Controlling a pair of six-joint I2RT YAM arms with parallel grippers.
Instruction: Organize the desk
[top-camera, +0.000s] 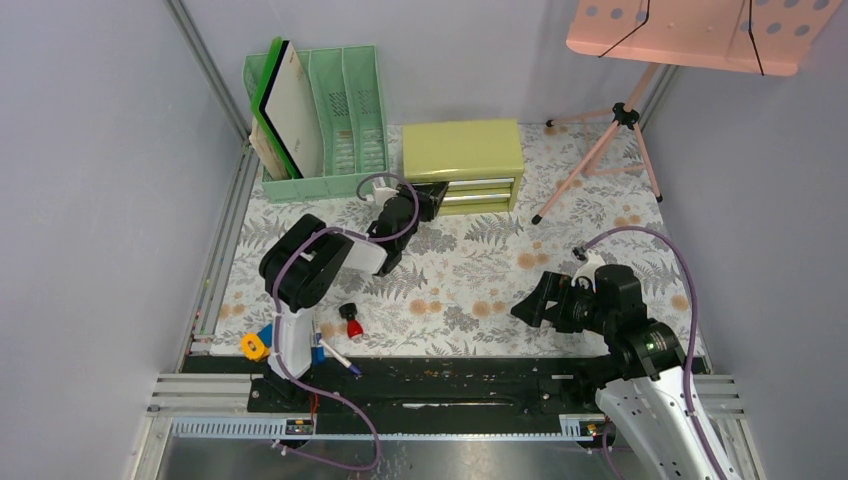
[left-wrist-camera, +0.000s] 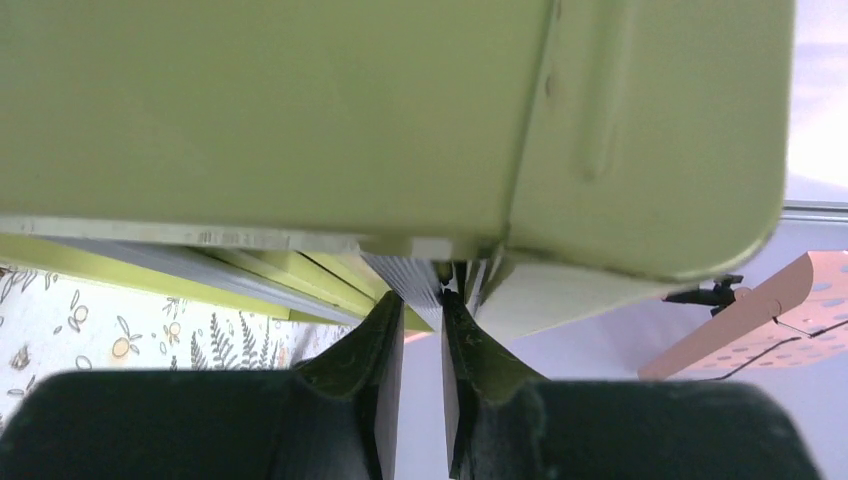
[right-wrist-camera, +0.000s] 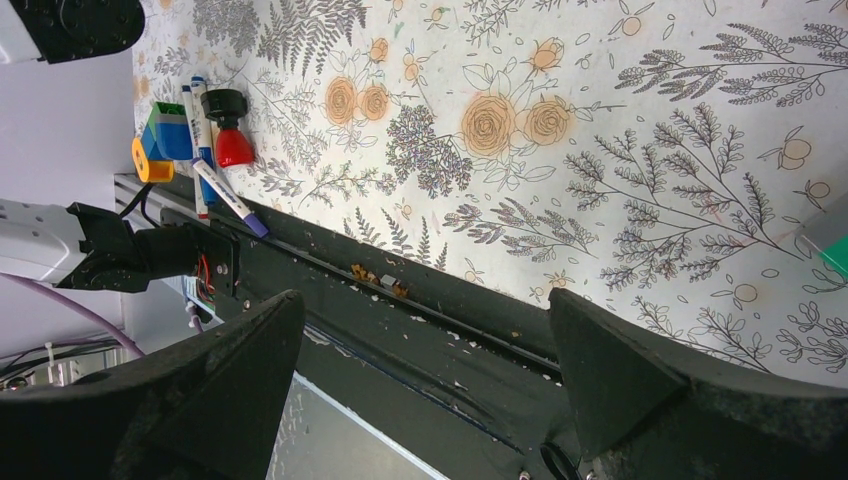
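Observation:
A yellow-green box with drawers or shelves stands at the back of the desk, nearly square to the wall. At its lower front left corner is my left gripper. In the left wrist view, its fingertips reach under the overhanging top of the box; the left gripper is slightly open, a narrow gap between its fingers. Whether they touch the box is hard to tell. Over the front right of the desk, my right gripper is wide open and empty.
A green file rack holding a white board stands left of the box. Near the front left lie a red-and-black object, a marker and coloured blocks. A pink stand occupies the back right. Mid-desk is clear.

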